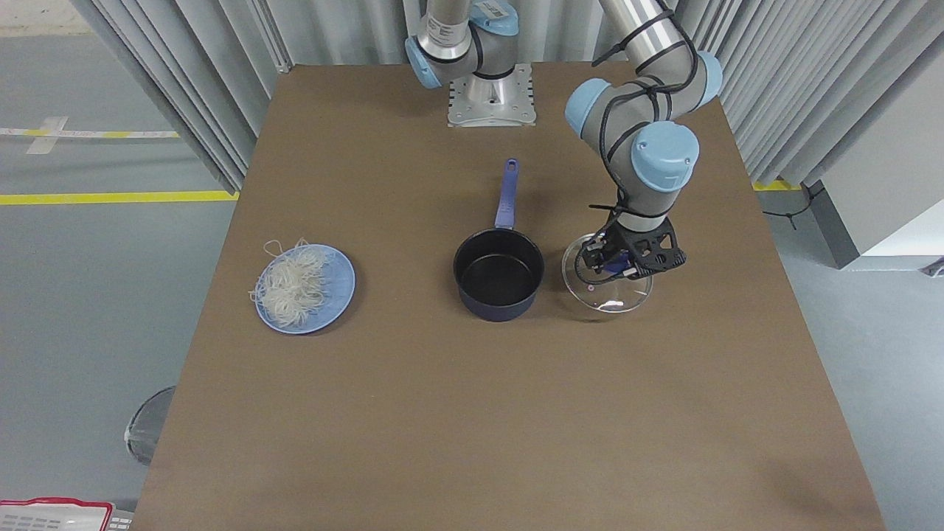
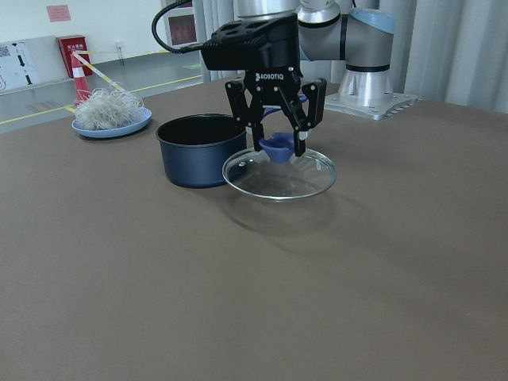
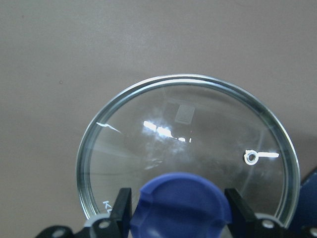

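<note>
My gripper (image 2: 278,143) is shut on the blue knob (image 3: 181,206) of a glass lid (image 1: 611,296), holding the lid just over the table to the right of a dark blue pot (image 1: 498,283) in the front view. The pot is uncovered, its blue handle (image 1: 508,195) pointing to the back. In the wrist view the gripper's fingers flank the knob, and the pot's edge shows at the far right.
A blue plate (image 1: 332,305) with white noodle-like strands lies left of the pot. The robot's base (image 1: 491,106) is at the back. The front half of the table (image 1: 504,425) is clear.
</note>
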